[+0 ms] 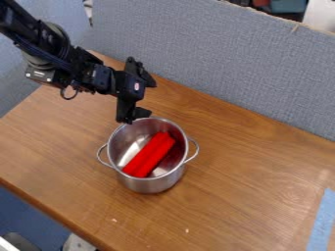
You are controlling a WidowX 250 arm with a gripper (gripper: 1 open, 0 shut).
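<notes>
A steel pot (174, 173) with two side handles stands on the wooden table, a red elongated object (149, 155) lying diagonally inside it. My black gripper (133, 116) points down from the upper left, just above the far rim at the pot's back left; it is open, though its fingers are dark and partly overlap in this view.
The wooden table (262, 186) is clear to the right and front of the pot. A grey padded wall (236, 64) runs along the back, and a pale blue strip (320, 221) lies at the right edge.
</notes>
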